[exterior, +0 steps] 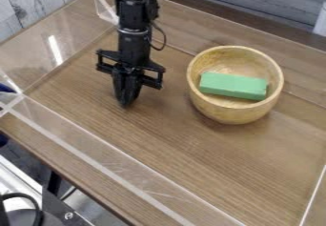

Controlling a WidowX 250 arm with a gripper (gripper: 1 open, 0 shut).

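My gripper (129,77) is low over the wooden tabletop (152,163), left of centre, its dark arm rising toward the top of the view. Whether the fingers are open or shut, and whether anything is between them, I cannot tell. To its right stands a wooden bowl (204,101) holding a green block (234,86).
Black cables (23,201) lie at the lower left corner. The table's front and middle are clear, as is the area left of the gripper. A white wall edge shows at the top left.
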